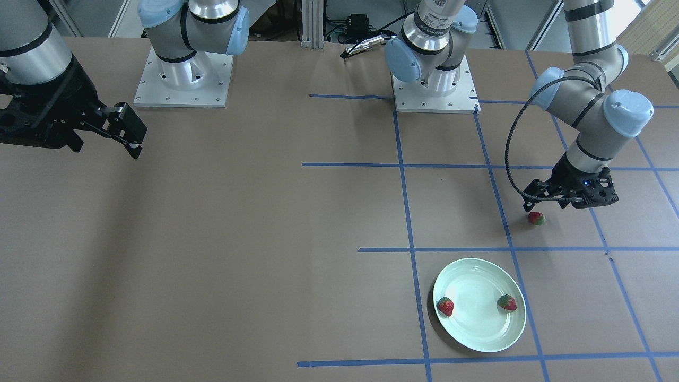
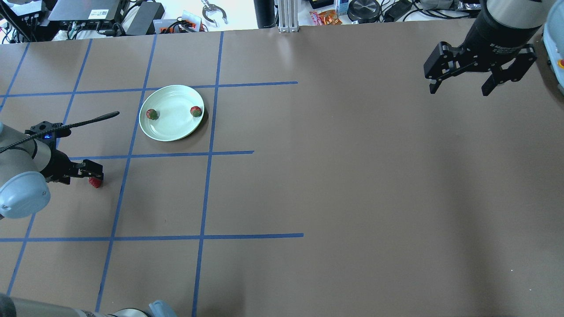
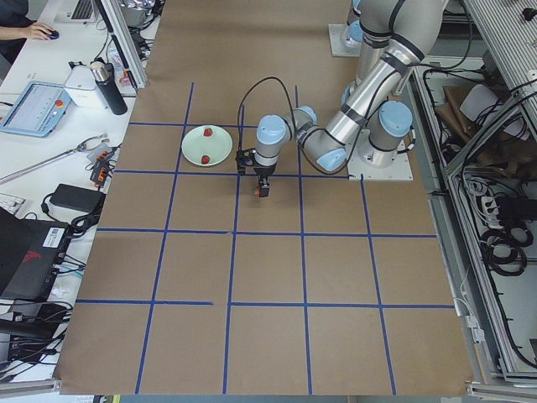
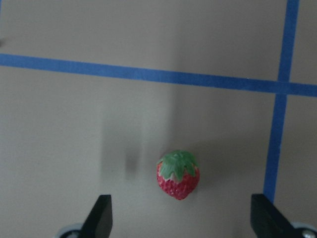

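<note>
A loose strawberry (image 1: 536,218) lies on the table just below my gripper in the front view; in the wrist view that strawberry (image 4: 178,174) sits centred between the two black fingers, which are spread apart, my gripper open and not touching it. The pale plate (image 1: 479,334) at the front holds two strawberries, one at its left (image 1: 445,306) and one at its right (image 1: 507,303). In the top view the loose berry (image 2: 95,182) is partly covered by the gripper.
Blue tape lines grid the table (image 1: 254,254). An idle second black gripper (image 2: 478,68) hangs at the far side, and other arm bases stand at the back. The table's middle is clear.
</note>
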